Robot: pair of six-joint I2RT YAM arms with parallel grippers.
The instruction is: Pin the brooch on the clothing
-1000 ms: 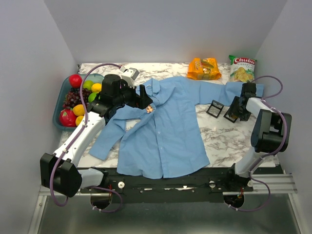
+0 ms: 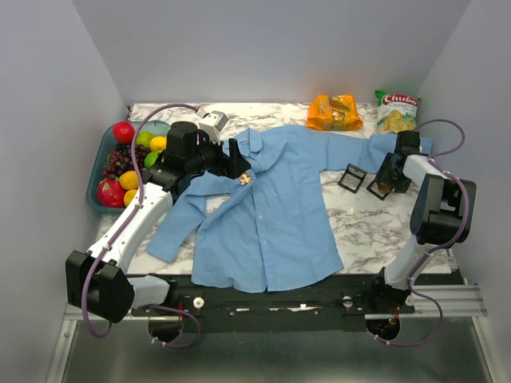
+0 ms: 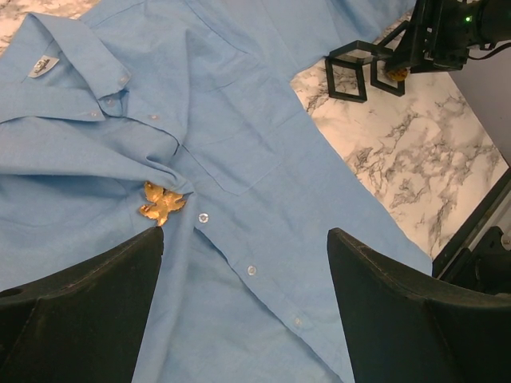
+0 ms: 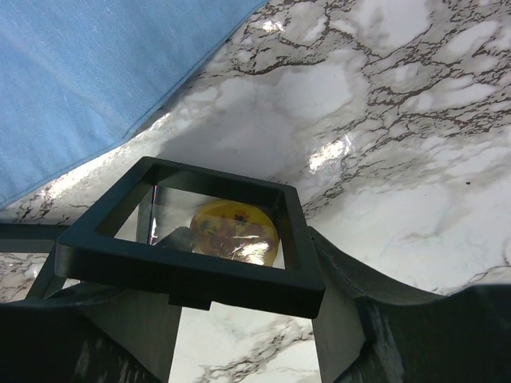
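The blue shirt (image 2: 279, 215) lies spread on the marble table. A gold, leaf-like brooch (image 3: 162, 203) rests on it by the front opening, below the collar. My left gripper is open above the shirt, nothing between its fingers. At the right, my open right gripper stands at a black display frame (image 4: 184, 279), whose near side spans the space by the fingers (image 4: 339, 303). A round amber brooch (image 4: 233, 233) shows inside that frame, behind clear film. Whether the fingers touch the frame, I cannot tell.
A second black frame (image 2: 352, 178) stands left of the first. Behind are an orange snack bag (image 2: 334, 112) and a chips bag (image 2: 396, 112). A fruit basket (image 2: 94, 187) fills the left side. Bare marble (image 2: 375, 231) lies in front of the frames.
The right gripper has shifted very slightly at the frame with the amber brooch. The left arm, the shirt and the gold brooch look unchanged.
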